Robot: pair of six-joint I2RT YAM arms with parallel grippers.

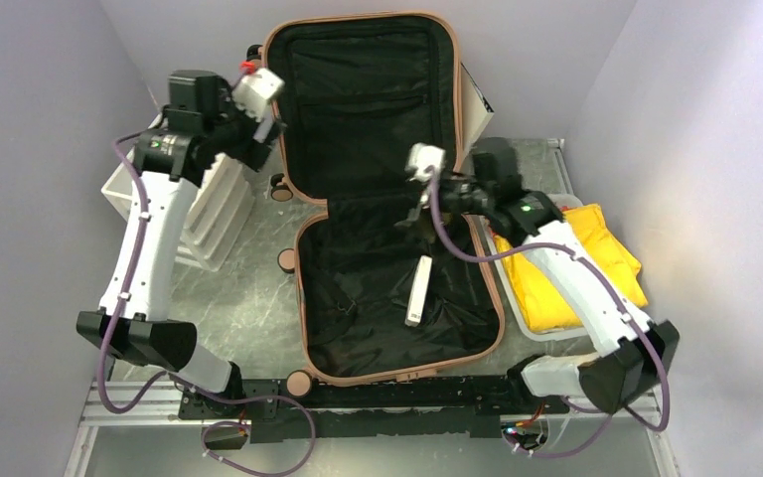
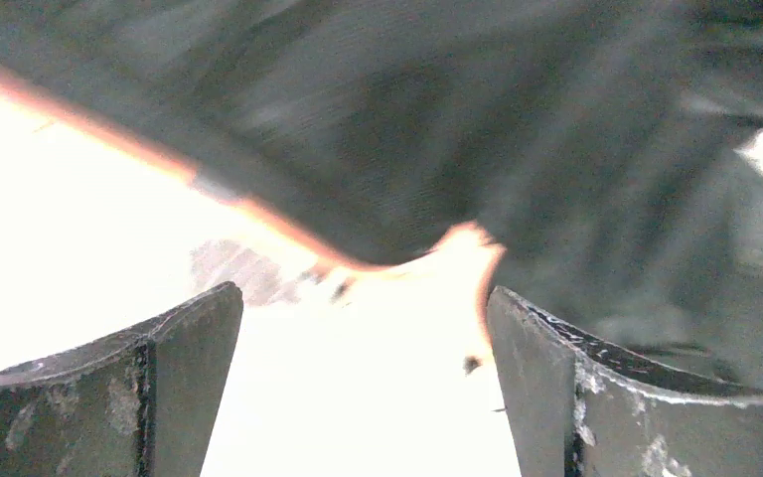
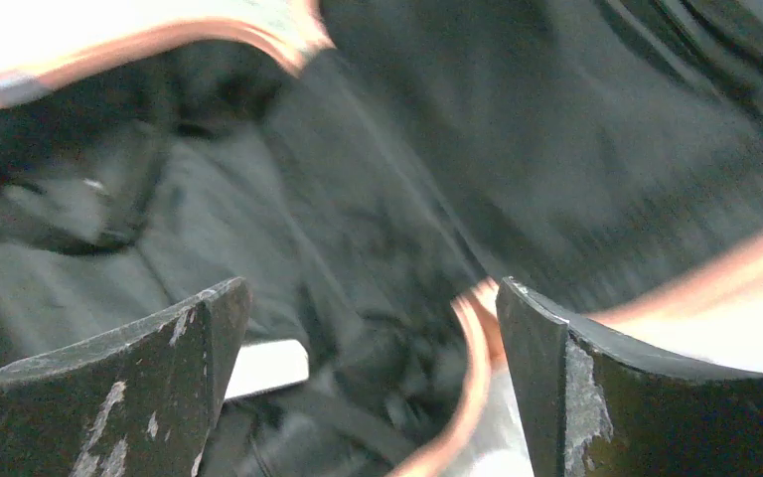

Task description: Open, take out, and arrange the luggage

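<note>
An open suitcase [image 1: 358, 328] with black lining and tan trim fills the middle. A long white item [image 1: 418, 290] lies in its lower half, also in the right wrist view as a white bar [image 3: 268, 366]. My left gripper [image 1: 256, 139] is raised at the upper left beside the lid; in the left wrist view [image 2: 363, 328] its fingers are open with nothing between them. My right gripper [image 1: 412, 219] is over the right part of the suitcase near the hinge; in the right wrist view [image 3: 373, 328] it is open and empty. Both wrist views are blurred.
A clear plastic drawer unit [image 1: 214, 229] stands at the left, partly under the left arm. A basket [image 1: 527, 323] with yellow cloth [image 1: 606, 258] sits at the right. Grey walls surround the floor.
</note>
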